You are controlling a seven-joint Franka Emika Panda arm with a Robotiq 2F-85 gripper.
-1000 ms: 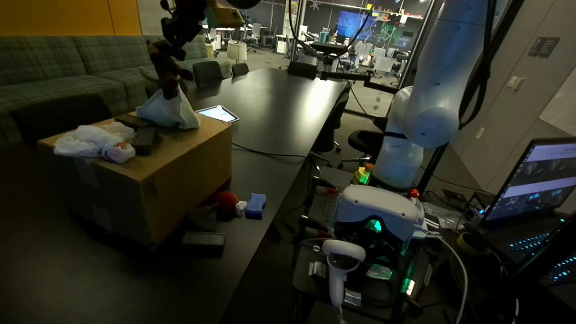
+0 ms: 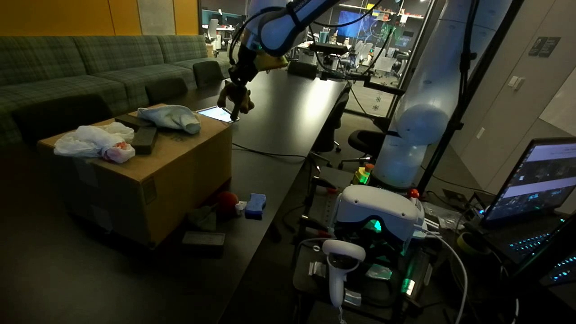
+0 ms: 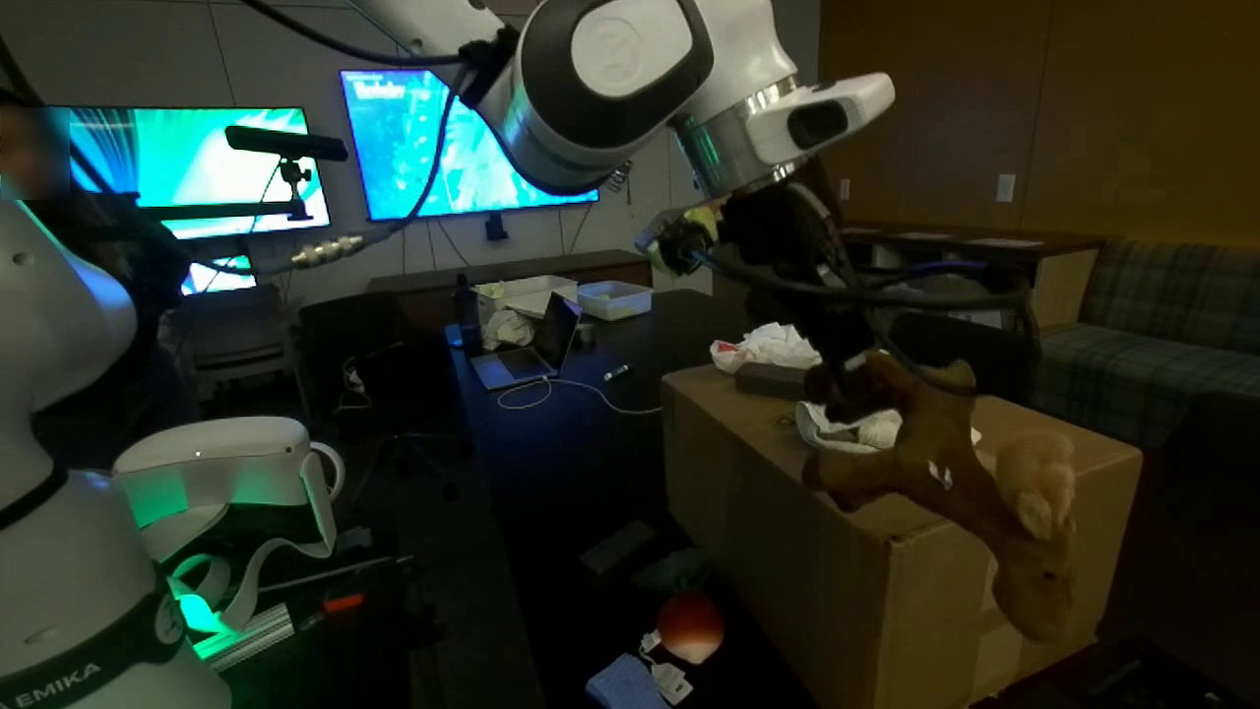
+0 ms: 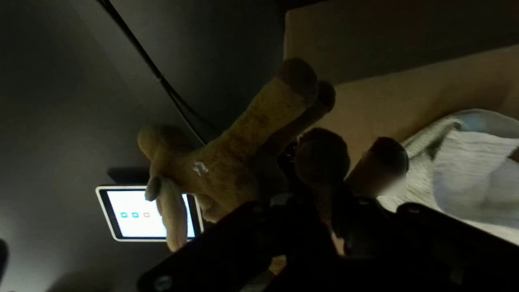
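A brown plush animal (image 3: 945,467) with dark-tipped legs hangs from my gripper (image 3: 841,396), which is shut on it. In the wrist view the plush toy (image 4: 228,160) stretches left from the dark fingers, its head over the table. It is in the air beside the far right end of the cardboard box (image 2: 189,162), by exterior view 1. On the box top lies a crumpled whitish-grey cloth (image 2: 171,118), apart from the toy. The fingertips are dark and partly covered by the toy's legs.
A white plastic bag (image 2: 92,141) and dark blocks (image 2: 144,139) share the box top. A lit tablet (image 4: 141,214) lies on the table near the box. A red ball-like toy (image 3: 691,626) and a blue sponge (image 2: 255,205) lie in front. The far table (image 2: 275,108) is largely clear.
My gripper has moved right in exterior view 1, carrying the plush toy off the cloth. The cloth, peaked up beneath the toy before, now lies flatter on the box.
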